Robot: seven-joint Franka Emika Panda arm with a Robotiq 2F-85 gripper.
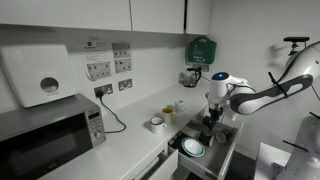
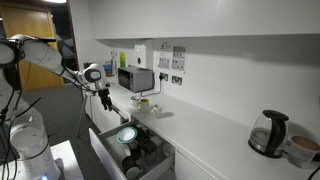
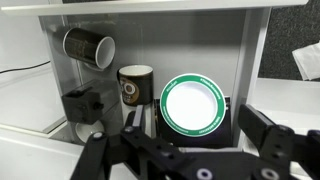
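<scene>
My gripper hangs open above a pulled-out drawer (image 2: 166,161), with its fingers apart and nothing held. In the wrist view a round white plate (image 3: 192,105) with a green rim lies in the drawer, beyond and between the fingers. Left of it is a dark mug with a light band (image 3: 135,86), and farther left another dark mug (image 3: 89,48) lies tilted near the drawer wall. A blocky dark object (image 3: 84,103) sits left of these; what it is, I cannot tell. The plate (image 1: 192,147) also shows in the first exterior view.
On the worktop (image 2: 210,134) stand several cups, among them a white one (image 1: 157,125). A microwave (image 1: 52,146) occupies one end, and a kettle (image 2: 267,133) the other. The drawer walls border the space below my gripper.
</scene>
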